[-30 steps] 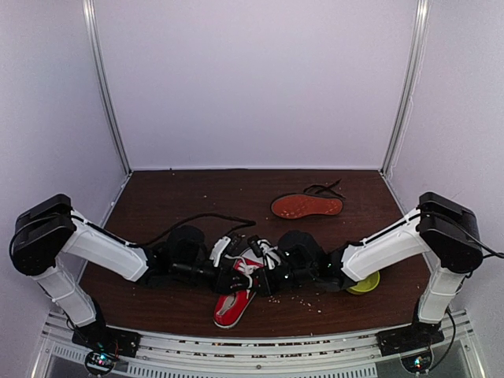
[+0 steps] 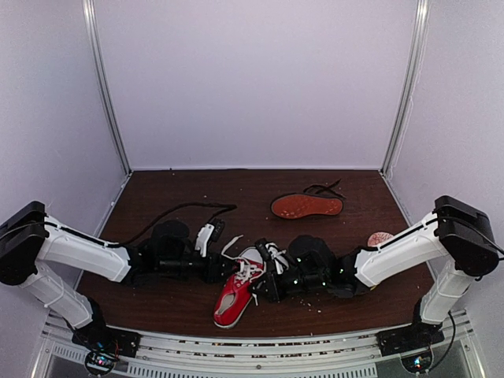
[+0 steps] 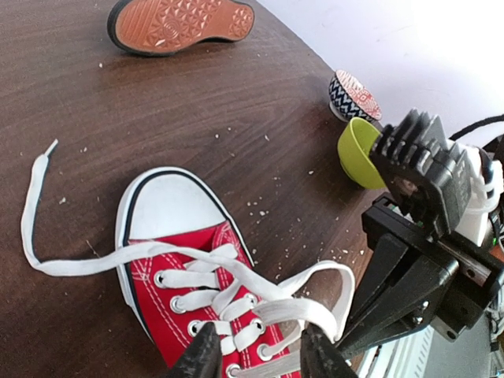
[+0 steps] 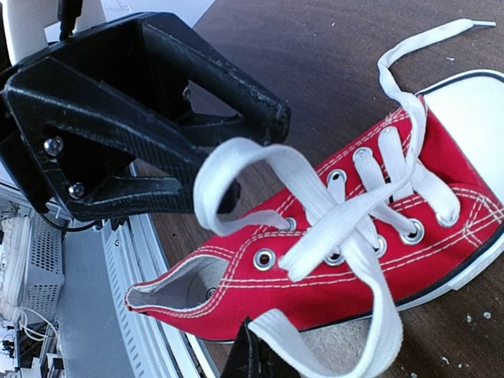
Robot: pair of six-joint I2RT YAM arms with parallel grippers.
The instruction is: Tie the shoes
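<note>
The red shoe (image 2: 230, 303) with white laces lies on the brown table, its white toe (image 3: 173, 209) pointing away. Over its eyelets the white lace (image 4: 346, 216) is crossed, with one loose tail stretching past the toe. My left gripper is open above the shoe. A raised lace loop (image 4: 228, 161) rests against one of its fingers (image 4: 211, 177) in the right wrist view. My right gripper is shut at the shoe's side, and a lace runs to its fingertips, seemingly pinched there. The exact contact is partly hidden.
A second shoe (image 2: 307, 206) lies sole up farther back, its dark laces beside it. On the right, a patterned bowl (image 3: 354, 96) and a green bowl (image 3: 360, 153) stand behind the right arm. The table's back left is clear.
My left gripper has drawn back to the left from the right gripper. The right arm has shifted slightly right, now covering most of the green bowl. The shoe has stayed put.
</note>
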